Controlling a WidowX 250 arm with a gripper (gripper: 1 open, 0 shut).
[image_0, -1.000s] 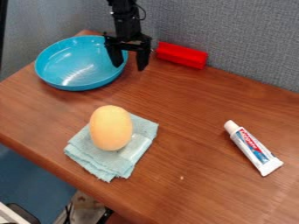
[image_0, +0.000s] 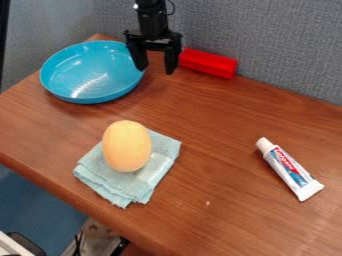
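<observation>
My black gripper (image_0: 154, 55) hangs at the back of the table, open, between a blue bowl (image_0: 91, 72) on its left and a red block (image_0: 209, 62) on its right. An orange egg-shaped object (image_0: 127, 146) rests on a folded pale blue cloth (image_0: 147, 182) at the front left. A toothpaste tube (image_0: 289, 168) lies at the right. Whether the gripper's fingers touch the bowl's rim is unclear.
The wooden table (image_0: 214, 130) is clear in the middle. A grey padded wall (image_0: 281, 45) stands behind it. The table's left front edge drops to a blue floor.
My gripper has moved slightly right and up from where it was, toward the red block. The objects on the table look unchanged.
</observation>
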